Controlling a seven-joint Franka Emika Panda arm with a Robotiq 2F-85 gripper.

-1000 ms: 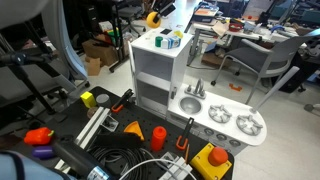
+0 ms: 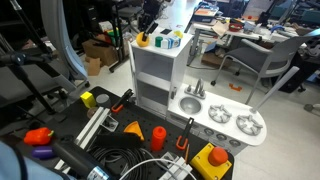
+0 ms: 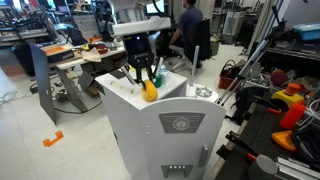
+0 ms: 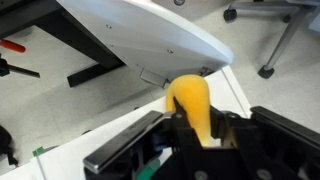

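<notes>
A yellow-orange rounded object (image 2: 142,40) is at the near left corner of the white cabinet's top (image 2: 184,49). My gripper (image 3: 149,80) is shut on it from above. Seen from the wrist, the object (image 4: 190,92) sticks out between the dark fingers over the cabinet's edge area. In exterior view 2 it appears close above or against the top; I cannot tell whether it touches. Its upper part is hidden by the fingers.
Green and white items (image 2: 168,40) stand on the cabinet top beside the gripper. A toy sink and stove counter (image 2: 217,114) is joined to the right side of the cabinet in exterior view 1. The dark table (image 2: 130,150) nearer the camera carries cables, tools and a red cylinder (image 2: 159,136).
The yellow-orange object has come down with my gripper from above the cabinet to its top, shifting a little to the left in exterior view 1. The other items stay where they were.
</notes>
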